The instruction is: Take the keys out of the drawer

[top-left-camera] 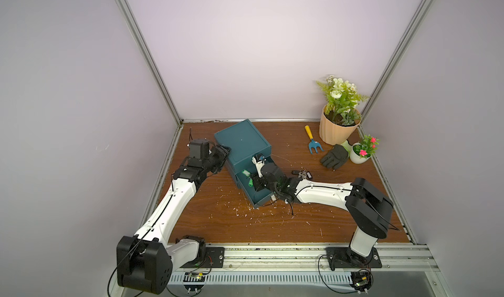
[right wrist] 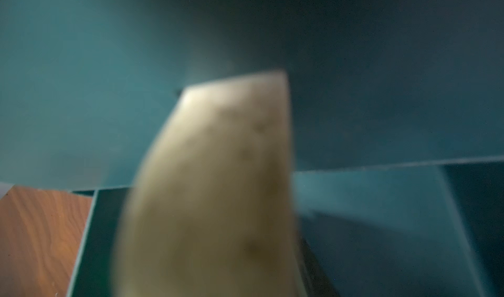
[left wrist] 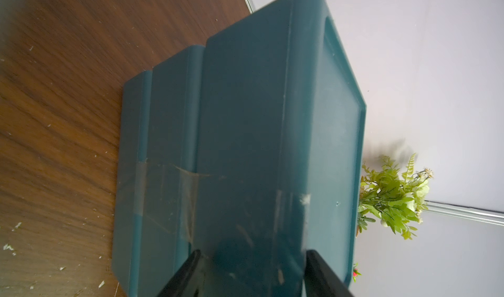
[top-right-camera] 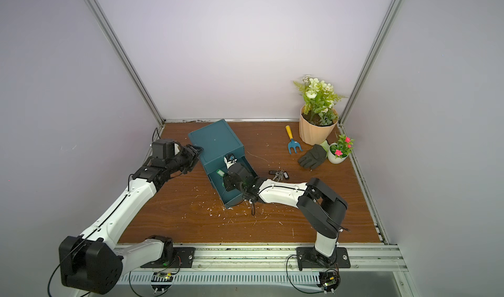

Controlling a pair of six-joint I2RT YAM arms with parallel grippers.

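A teal drawer cabinet (top-left-camera: 239,138) has a lower drawer (top-left-camera: 262,196) pulled out, with pale and green small items inside, partly hidden. My right gripper (top-left-camera: 255,173) reaches down into that drawer; in the right wrist view a blurred pale finger fills the middle against the teal plastic, and whether anything lies between the fingers is hidden. My left gripper stands open at the side of the cabinet (left wrist: 246,139). A bunch of keys (top-right-camera: 279,175) lies on the table to the right of the drawer.
At the back right are a large potted plant (top-left-camera: 338,131), a small potted plant (top-left-camera: 360,157), a glove (top-left-camera: 334,157) and a yellow-handled fork (top-left-camera: 311,139). The table (top-left-camera: 199,218) is clear at front left, apart from scattered scraps.
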